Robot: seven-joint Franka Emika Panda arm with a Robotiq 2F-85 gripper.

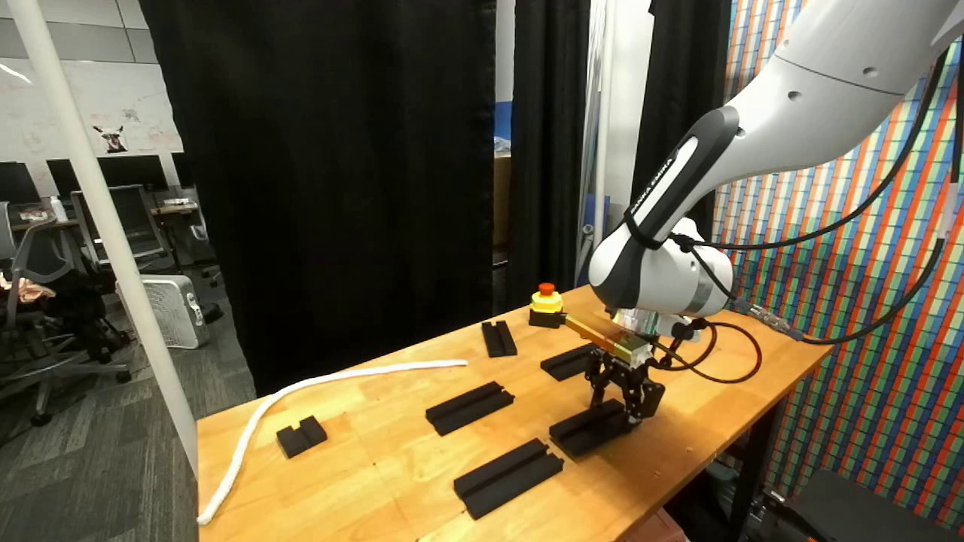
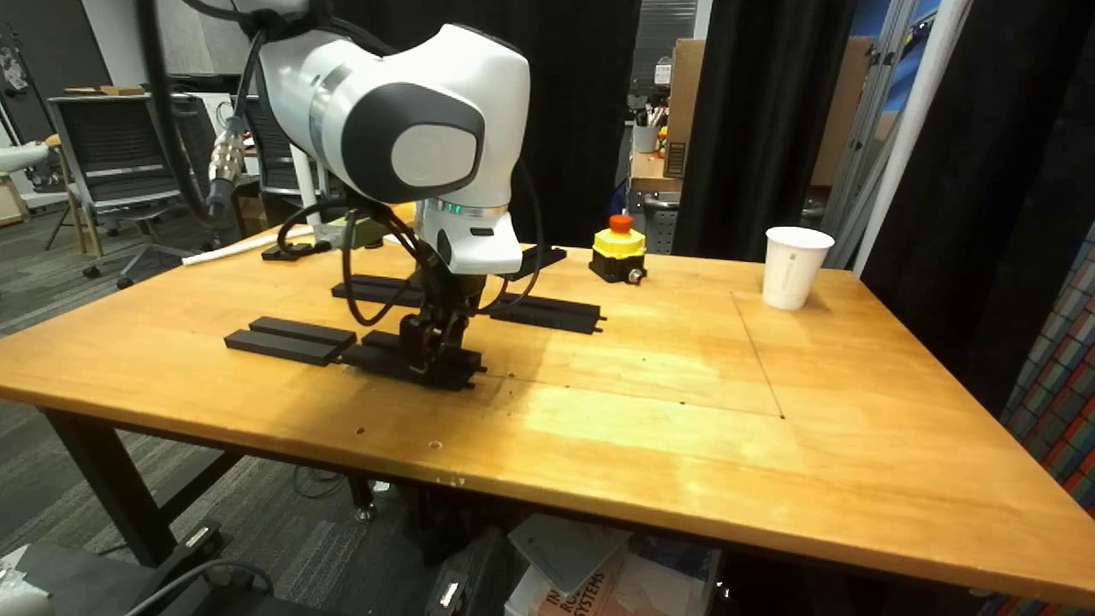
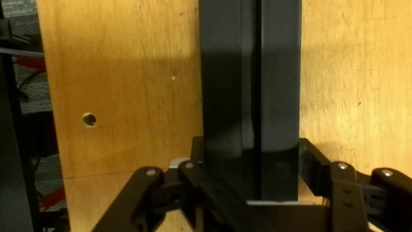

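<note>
My gripper is shut across the width of a black grooved block (image 3: pixel 280 96), one finger (image 3: pixel 309 166) on each long side. In exterior view 1 the held block (image 1: pixel 578 435) lies low at or just over the table; whether it touches the wood I cannot tell. A second grooved block (image 1: pixel 507 479) lies in front of it, nearly in line, with a small gap between their ends. The held block's far end, away from that block, shows small pegs in exterior view 2, to the right of my gripper (image 2: pixel 431 349).
More black grooved pieces lie about: one mid-table (image 1: pixel 470 408), one behind my gripper (image 1: pixel 567 363), two small ones (image 1: pixel 302 437) (image 1: pixel 498 339). A white rope (image 1: pixel 262 411), an emergency stop button (image 1: pixel 546 306) and a paper cup (image 2: pixel 796 269) also stand or lie there. The right half is open.
</note>
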